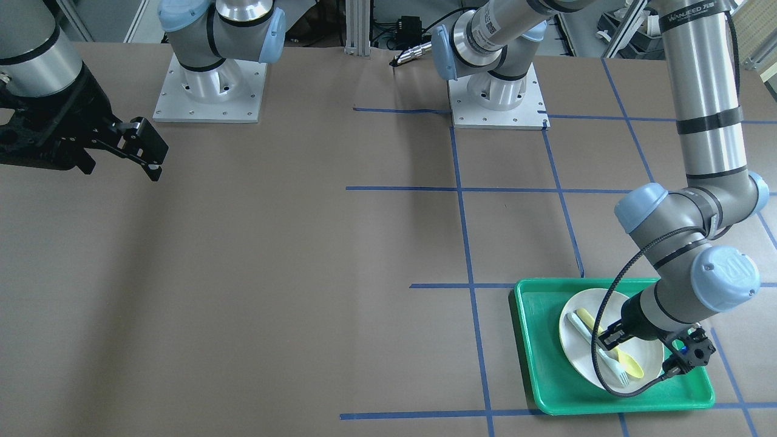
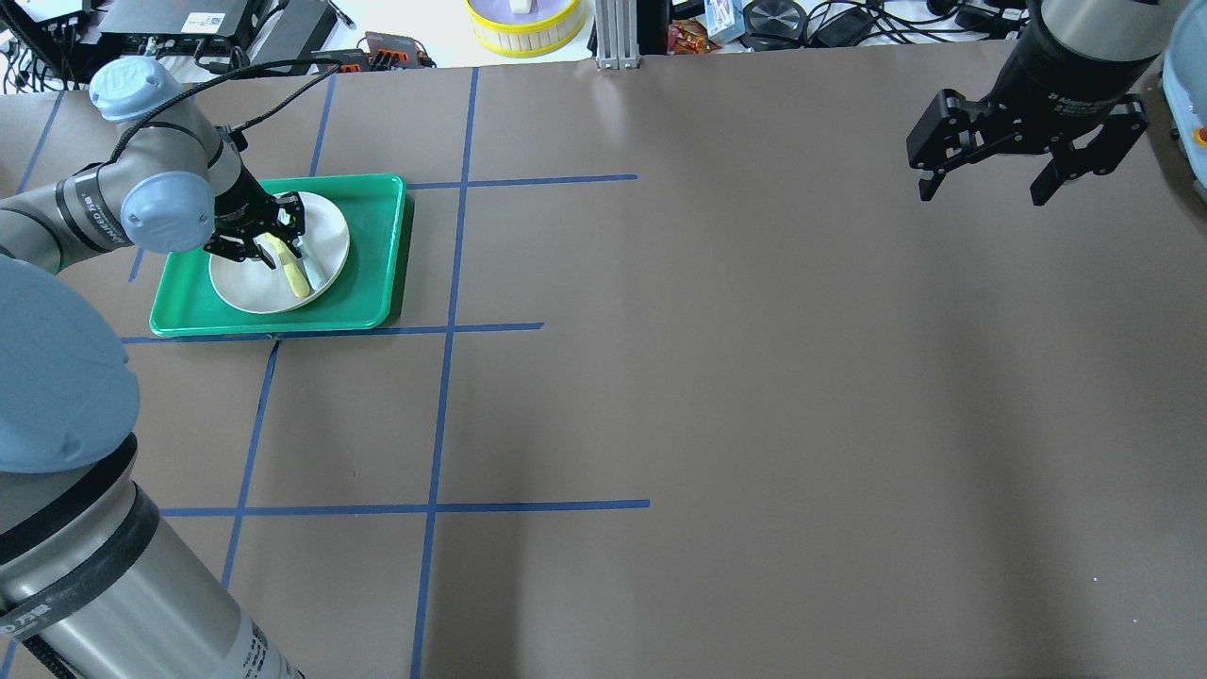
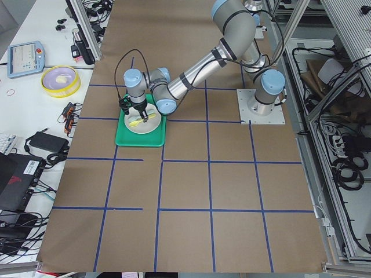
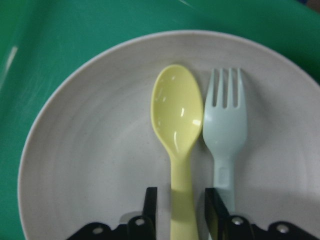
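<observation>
A green tray (image 1: pixel 539 379) holds a white plate (image 4: pixel 90 150) on which a yellow spoon (image 4: pixel 177 115) and a pale mint fork (image 4: pixel 225 125) lie side by side. My gripper is low over the plate, its two fingertips apart on either side of the spoon's handle, the right one beside or over the fork's handle. It is open; whether it touches either piece I cannot tell. In the front view the wrist and a cable hide part of the plate.
Another arm's black gripper (image 2: pixel 1024 147) hangs at the far side of the brown table (image 2: pixel 735 396), away from the tray. Other arm bases stand along the edge. The middle of the table is clear, marked with blue tape lines.
</observation>
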